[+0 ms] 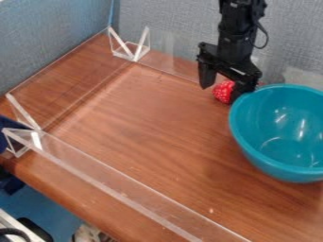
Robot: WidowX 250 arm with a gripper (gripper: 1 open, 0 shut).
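My black gripper [228, 71] reaches down from the top at the back right, its fingers apart just above and around a red object [225, 91] with pale markings, too small to identify. The object lies on the wooden surface just behind and left of a large turquoise bowl [280, 142]. I cannot tell whether the fingers touch it. The bowl's inside looks empty.
The wooden table [139, 142] has clear room at its middle and left. Transparent panels with white corner brackets [124, 47] edge the back and left. A padded grey wall stands behind, close to my arm.
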